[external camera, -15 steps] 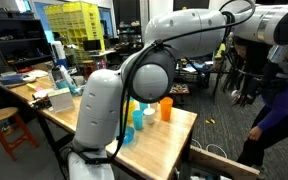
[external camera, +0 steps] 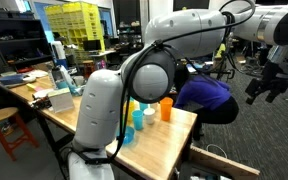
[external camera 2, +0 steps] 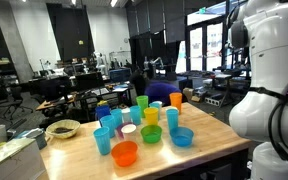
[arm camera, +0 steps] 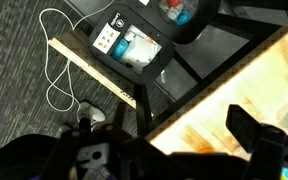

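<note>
My gripper stands open in the wrist view, its dark fingers wide apart with nothing between them. It hangs high over the table's edge and the floor. On the wooden table [external camera 2: 74, 158] are an orange bowl [external camera 2: 124, 154], a green bowl [external camera 2: 152, 134], a blue bowl [external camera 2: 182, 137] and a pink bowl [external camera 2: 129, 131]. Around them stand several cups, among them a green cup [external camera 2: 142, 102], a yellow cup [external camera 2: 151, 116], an orange cup [external camera 2: 176, 101] and a blue cup [external camera 2: 103, 140]. The arm hides part of the table in exterior view 1.
A wicker basket [external camera 2: 62, 129] lies at the table's left. Beside the table, an orange stool [external camera: 6, 125] stands on the floor. A person in purple [external camera: 207, 98] is close behind the table. Cables [arm camera: 56, 70] lie on the carpet below.
The person in purple has come from the right edge, walking left to just behind the table. The arm and the things on the table look unmoved.
</note>
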